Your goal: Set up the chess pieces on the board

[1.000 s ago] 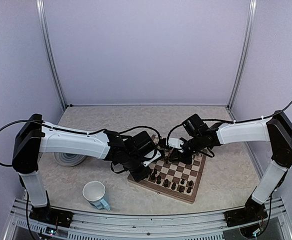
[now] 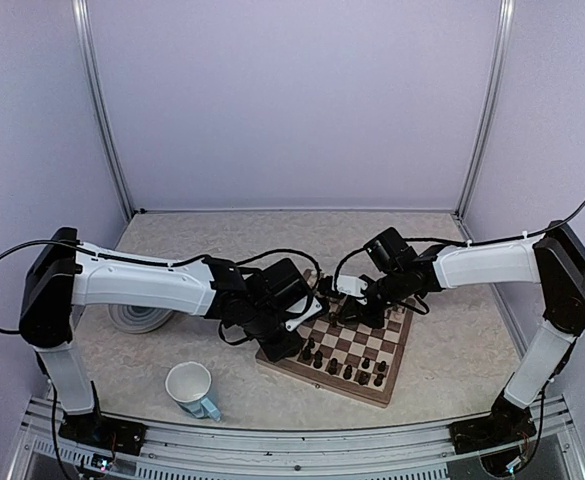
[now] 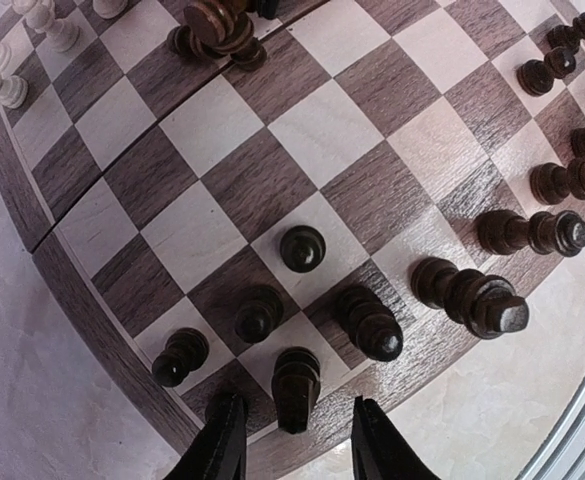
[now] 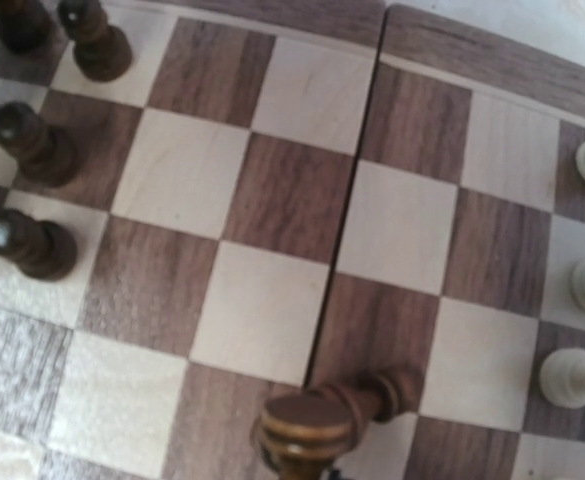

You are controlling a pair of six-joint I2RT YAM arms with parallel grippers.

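The chessboard (image 2: 362, 350) carries dark pieces along its near side and white pieces (image 4: 572, 378) on the other half. In the left wrist view, my left gripper is part open above a corner, a dark piece (image 3: 296, 385) beyond and between its fingertips, dark pawns (image 3: 302, 248) around it. My right gripper (image 2: 342, 315), over the board's far part, is shut on a dark piece (image 4: 304, 430), held near the board's middle seam; another dark piece (image 4: 387, 390) shows just behind it. The right fingers are mostly hidden.
A light blue mug (image 2: 189, 390) stands front left of the board. Stacked plates (image 2: 137, 318) lie behind the left arm. The table's back area is clear.
My left arm and gripper have shifted very slightly over the board's near-left corner. The right arm and the pieces show no visible change.
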